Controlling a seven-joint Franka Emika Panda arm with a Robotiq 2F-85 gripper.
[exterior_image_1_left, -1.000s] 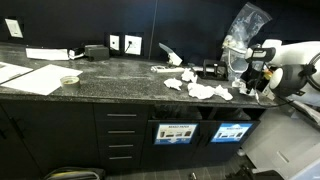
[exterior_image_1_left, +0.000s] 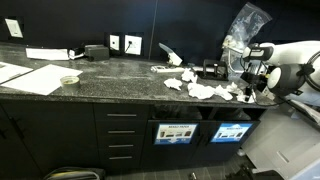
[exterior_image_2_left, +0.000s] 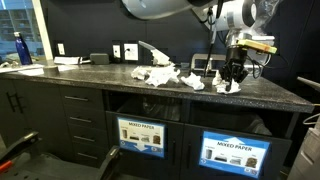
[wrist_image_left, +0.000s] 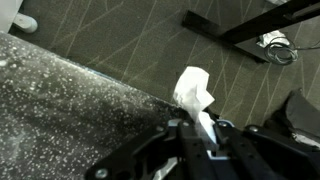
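Observation:
My gripper (exterior_image_2_left: 234, 78) is shut on a crumpled white paper (wrist_image_left: 193, 90), which sticks out past the fingertips in the wrist view. In exterior view 2 this gripper hangs low at the right part of the dark speckled counter (exterior_image_2_left: 280, 97). Whether the held paper touches the counter, I cannot tell. Other crumpled white papers (exterior_image_2_left: 160, 74) lie on the counter to the left of the gripper, seen also as a loose row of papers (exterior_image_1_left: 200, 90) in exterior view 1.
Under the counter are two open compartments with signs reading mixed paper, a left sign (exterior_image_2_left: 141, 136) and a right sign (exterior_image_2_left: 234, 152). A dark box-like object (exterior_image_1_left: 214, 70) stands by the back wall. The counter's middle (exterior_image_1_left: 120, 85) is mostly clear.
In exterior view 1 the arm has shifted a little to the left over the counter's right end. The loose papers farther left lie as before.

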